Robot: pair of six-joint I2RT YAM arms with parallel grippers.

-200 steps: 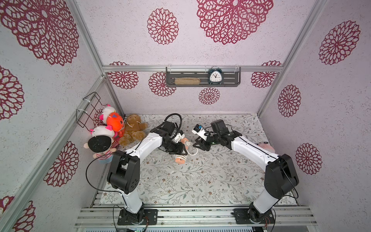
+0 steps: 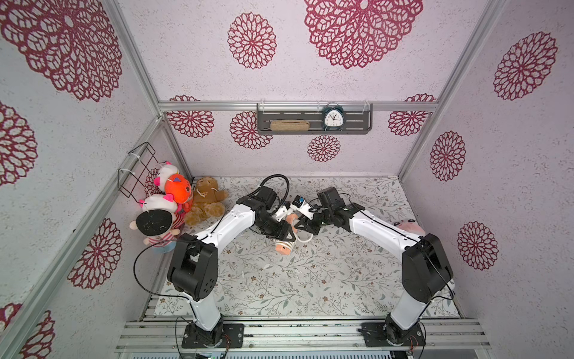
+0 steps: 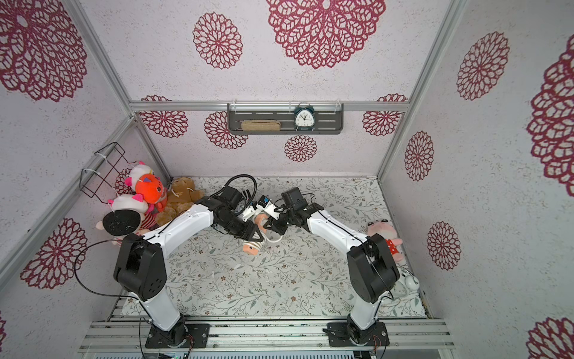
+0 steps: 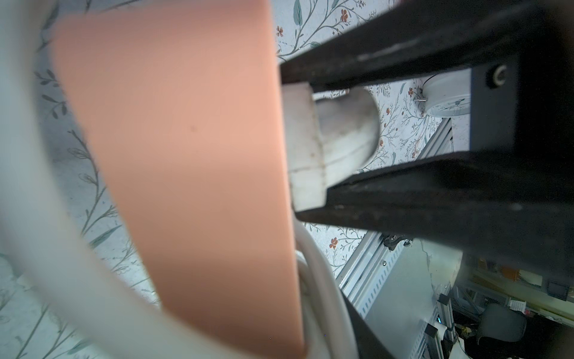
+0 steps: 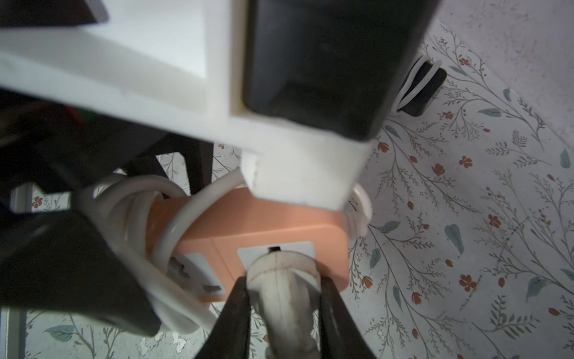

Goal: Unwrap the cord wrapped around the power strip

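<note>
The orange power strip (image 2: 284, 247) hangs between my two grippers at the middle, white cord (image 5: 173, 239) looped round it. In the left wrist view my left gripper is shut on something at the strip (image 4: 179, 167), beside a white plug-like piece (image 4: 349, 131) between its fingers. My right gripper (image 2: 303, 226) is right up against the strip; in its wrist view a white plug (image 5: 284, 293) sits at its dark fingertips over a socket face. How far its fingers are open is unclear.
Plush toys (image 2: 170, 209) and a brown bear (image 2: 206, 203) crowd the left side; a pink plush (image 3: 382, 236) is at the right. A grey shelf (image 2: 358, 122) with a clock (image 2: 333, 118) is on the back wall. The front of the table is clear.
My right gripper has moved left toward the strip. My left gripper and the strip have shifted slightly right.
</note>
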